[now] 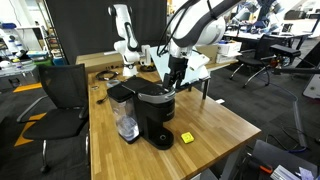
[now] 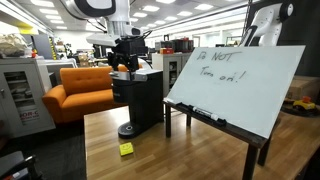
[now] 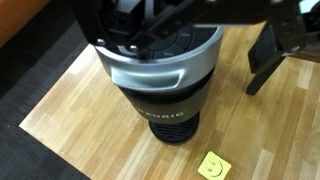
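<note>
A black and silver Keurig coffee maker [image 3: 165, 80] fills the upper middle of the wrist view, its silver lid rim looking down or nearly down. In exterior view 1 the same coffee maker [image 1: 155, 115] stands on the wooden table, a clear water tank [image 1: 126, 118] at its left side. My gripper appears as dark, blurred parts over the top of the lid. Its fingers are down at the lid. A yellow square with a smiley face [image 3: 213, 166] lies on the table in front of the machine.
Beside the machine, a whiteboard [image 2: 235, 80] reading "Do NOT Turn on!" leans on a black stand [image 2: 225, 125]. Another robot arm is standing at the back of the table. Bare tabletop [image 1: 215, 125] lies to the machine's right.
</note>
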